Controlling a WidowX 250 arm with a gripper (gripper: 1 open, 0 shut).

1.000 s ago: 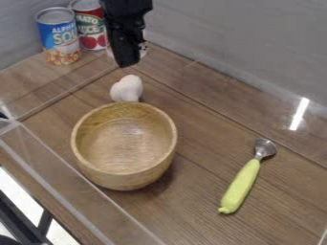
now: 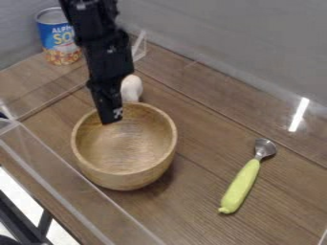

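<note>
The black gripper (image 2: 107, 103) hangs from the top left, its tips down over the back-left rim of a wooden bowl (image 2: 128, 153), which looks empty. Whether its fingers are apart or closed is hard to make out. Just behind it and to its right, a small white object (image 2: 132, 88), shaped like an egg or bulb, sits on the table, partly hidden by the gripper.
A soup can (image 2: 59, 40) stands at the back left. A scooping tool with a yellow-green handle (image 2: 240, 186) lies on the right of the wooden table (image 2: 230, 105). A wall bounds the back; the right middle of the table is clear.
The gripper has come down and toward the front, from above the back of the table to the bowl's rim. It now covers the red can and part of the white object.
</note>
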